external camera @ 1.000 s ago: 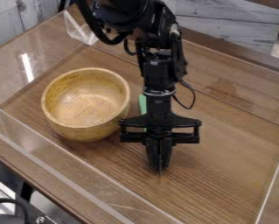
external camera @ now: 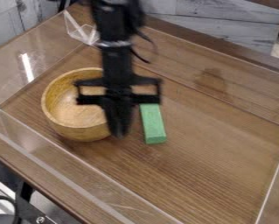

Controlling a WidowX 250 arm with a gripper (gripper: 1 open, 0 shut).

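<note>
My gripper (external camera: pixel 115 121) is a dark, motion-blurred shape over the right part of a tan oval bowl (external camera: pixel 69 98) on the left of the wooden table; its fingertips are closed together. A small green block (external camera: pixel 153 124) lies just right of the bowl, partly behind the arm.
The wooden table (external camera: pixel 218 166) is clear on the right and at the front. A white board wall (external camera: pixel 223 26) runs along the back. A dark cable shows at the bottom left corner.
My gripper has moved left and up in the picture, from low over the middle of the table to over the bowl's right part. The green block is now more exposed.
</note>
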